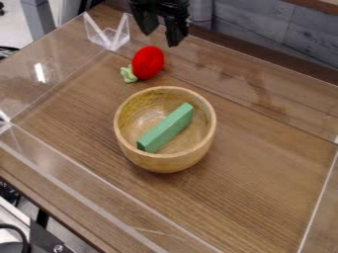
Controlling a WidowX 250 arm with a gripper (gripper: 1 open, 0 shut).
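At the top centre of the camera view is the robot's gripper (pixel 158 22), dark and open, above and slightly right of a red rounded object (pixel 148 62). Small pale green pieces (pixel 128 74) lie against the red object's lower left. A tan bowl (pixel 199 138) holds a green block (pixel 165 128), lying diagonally.
A clear plastic or wire item (pixel 106 32) stands at the upper left. The wooden table (pixel 264 198) is bare on the right and lower part. Cables (pixel 20 232) run at the lower-left edge.
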